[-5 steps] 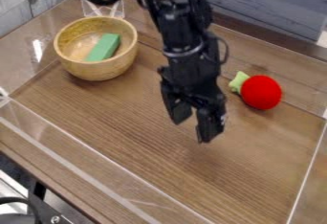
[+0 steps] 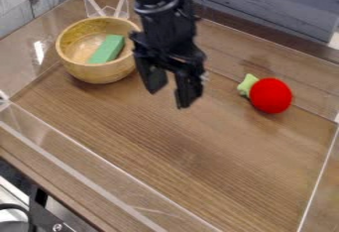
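The dark robot arm reaches down from the top centre to its gripper [image 2: 177,86], which stands open low over the middle of the table, nothing seen in its grasp. A wooden bowl [image 2: 78,65] sits upper left of the gripper, with a green block [image 2: 106,48] inside. A red ball-like object [image 2: 272,95] lies to the right, with a pale green item [image 2: 248,85] just behind it.
The light wooden table [image 2: 172,176] is clear across the front and middle. Its edges show at the upper right and right side. A dark cable or fitting [image 2: 14,216] is at the lower left corner.
The arm and gripper have moved back, toward the top of the view, and a little left, toward the bowl. The bowl and the objects on the right look unmoved.
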